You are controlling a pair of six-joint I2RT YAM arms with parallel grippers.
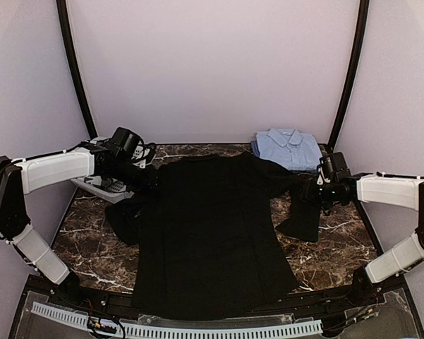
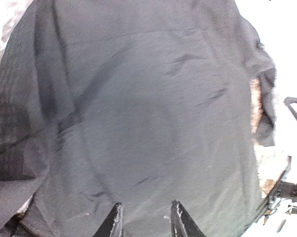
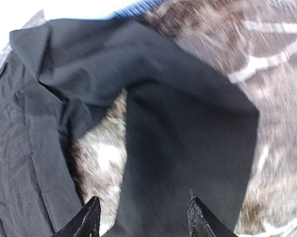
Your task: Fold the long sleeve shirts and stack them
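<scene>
A black long sleeve shirt (image 1: 204, 226) lies spread face-down over the table, its hem reaching past the front edge. Its left sleeve (image 1: 124, 220) bends down beside the body; the right sleeve (image 3: 188, 143) folds down at an angle, with table showing between it and the body. Above the left shoulder hovers my left gripper, open, with no cloth between its fingers. My right gripper is open over the right sleeve, its fingers apart and apparently clear of the fabric. A folded light blue shirt (image 1: 289, 148) rests at the back right.
Behind the left arm stands a light grey basket (image 1: 92, 185), partly hidden. Bare brown marble table (image 1: 92, 247) shows at both sides of the shirt. Walls close in the left, right and back.
</scene>
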